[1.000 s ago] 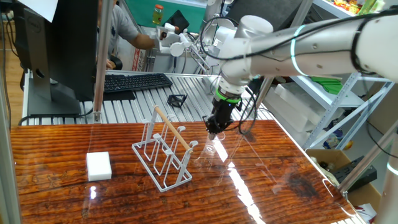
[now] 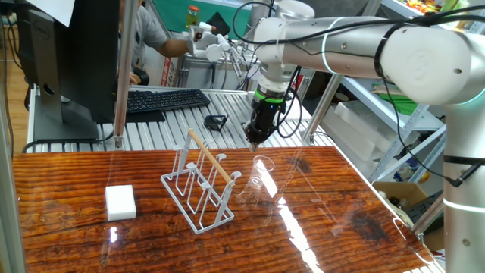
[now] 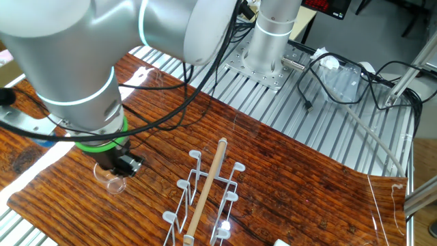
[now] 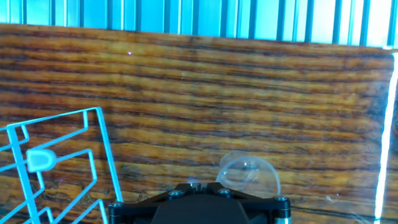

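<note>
A clear glass (image 2: 260, 179) stands on the wooden table, to the right of the rack; its outline is faint. The white wire rack (image 2: 198, 206) with a wooden top bar (image 2: 208, 155) has several empty prongs. My gripper (image 2: 254, 145) points down at the far side of the glass and above the table. In the wrist view the fingertips meet in the middle, so the gripper is shut, and the glass (image 4: 249, 177) shows just beyond its body, right of centre. From the other side, the glass (image 3: 109, 179) appears close below the gripper (image 3: 130, 167). Contact cannot be judged.
A white block (image 2: 120, 202) lies left of the rack. Behind the wooden table (image 2: 68, 246) runs a ribbed metal surface with a keyboard (image 2: 168, 99). Cables hang along my arm. The table's right side is clear, with bright glare.
My gripper has shifted a little up and left in exterior view 1, away from the glass, and the arm has swung left. The glass, rack and white block stay put.
</note>
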